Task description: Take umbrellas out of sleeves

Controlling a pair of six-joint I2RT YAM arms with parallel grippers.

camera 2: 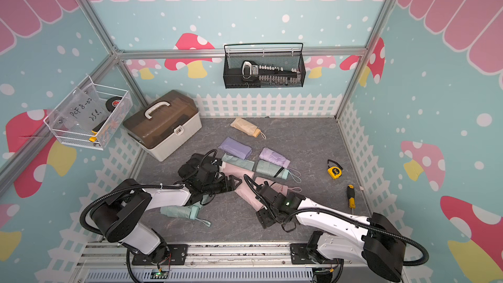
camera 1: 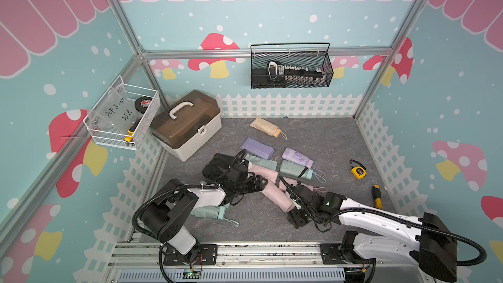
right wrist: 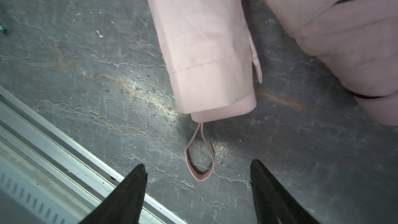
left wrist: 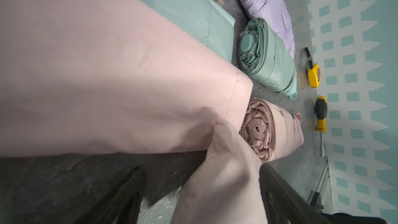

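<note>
A pink umbrella in its sleeve [right wrist: 203, 45] lies on the table, its handle end [right wrist: 226, 112] and wrist loop [right wrist: 201, 178] toward the front. My right gripper stands open around the loop area, fingers apart with nothing gripped. At the other end of the sleeve, my left gripper [camera 1: 263, 182] has its fingers either side of the pink fabric [left wrist: 223, 182]; a gap shows beside the left finger [left wrist: 124, 197]. A flat pink sleeve [left wrist: 124, 70] lies just behind. Three umbrellas lie bare: pink [left wrist: 282, 128], green [left wrist: 269, 58] and lavender [left wrist: 269, 8].
Flat purple [camera 1: 256, 147] and green [camera 1: 262, 162] sleeves lie behind the pink one. A beige umbrella [camera 1: 266, 126] is at the back, a teal one [camera 1: 209, 212] at front left. The toolbox [camera 1: 186, 125], tape measure [camera 1: 358, 170] and screwdriver [camera 1: 376, 195] stand aside.
</note>
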